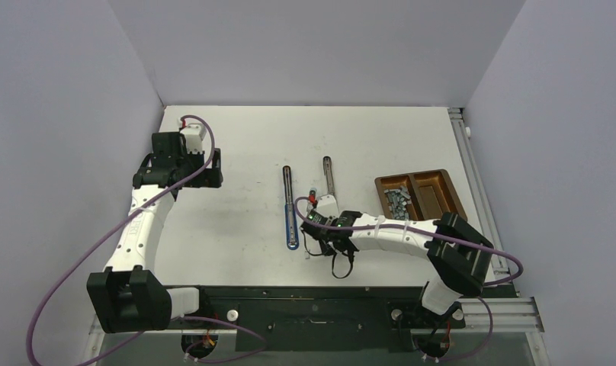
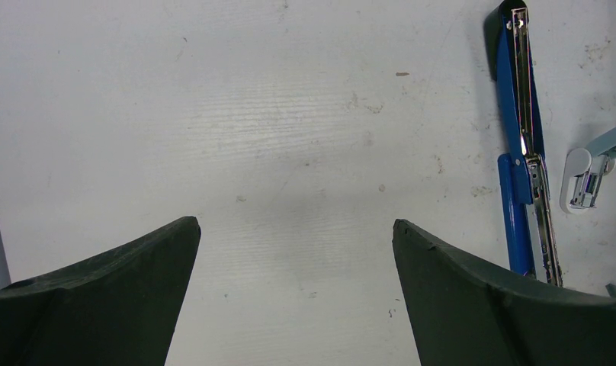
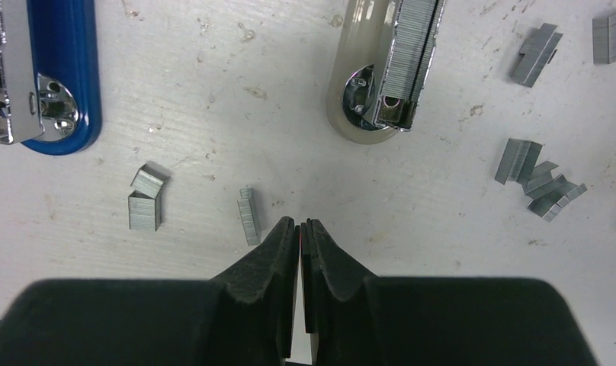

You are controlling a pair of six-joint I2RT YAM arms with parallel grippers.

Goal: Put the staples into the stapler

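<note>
In the right wrist view my right gripper is shut, its tips together with nothing showing between them. A narrow strip of staples [image 3: 248, 216] lies on the table just left of those tips. Farther left is a bent pair of staple pieces [image 3: 145, 210]. The beige stapler [image 3: 351, 91] is opened up, with a row of staples [image 3: 410, 46] in its metal channel. At upper left shows the end of the blue stapler [image 3: 86, 107], its channel bare where visible. My left gripper stands wide open over bare table, left of the blue stapler.
Loose staple pieces [image 3: 535, 57] and a broken clump [image 3: 537, 179] lie right of the beige stapler. A brown two-part tray [image 1: 434, 198] at the right holds staples in one side. A small pale stapler [image 2: 579, 179] stands between the long ones. The back of the table is clear.
</note>
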